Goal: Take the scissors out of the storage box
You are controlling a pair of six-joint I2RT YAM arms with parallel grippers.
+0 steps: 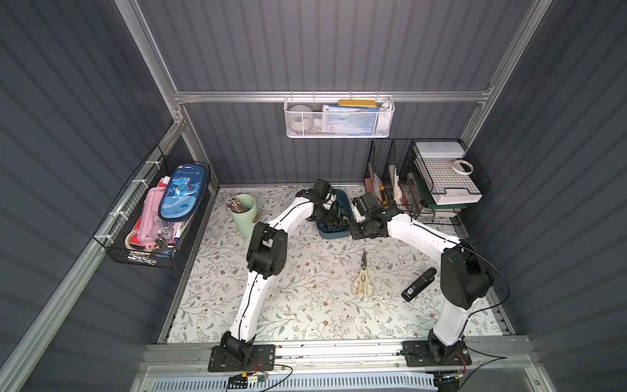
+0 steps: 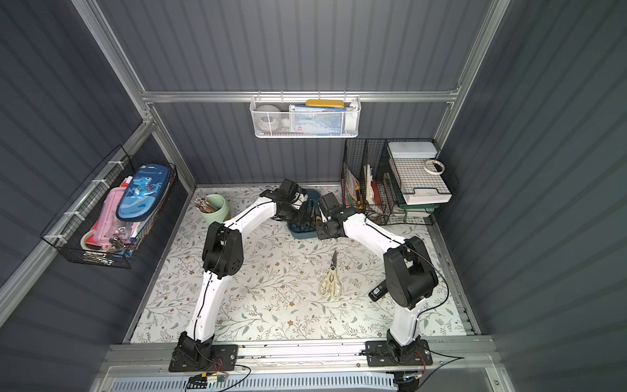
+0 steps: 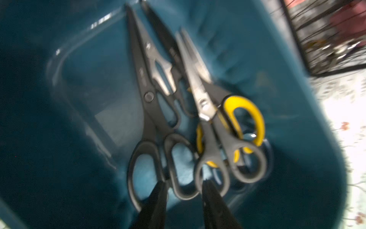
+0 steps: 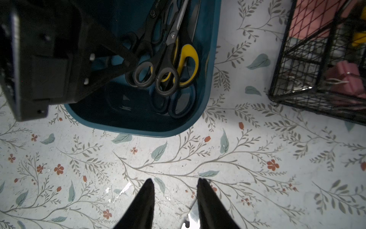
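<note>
A teal storage box (image 3: 83, 76) holds several scissors: black pairs (image 3: 148, 110), grey-handled scissors (image 3: 205, 106) and yellow-handled scissors (image 3: 257, 118). My left gripper is over the box, its dark fingertips apart at the grey and black handles; the blurred left wrist view shows no clear grasp. My right gripper stands open just outside the box's near right side, above the bare tabletop. Cream-handled scissors (image 1: 362, 281) lie on the table in front of the box.
A mint cup (image 1: 245, 222) stands left of the box, a wire file rack (image 1: 476, 189) right and behind it. A black stapler (image 1: 418, 284) lies at the right front. The front left of the table is clear.
</note>
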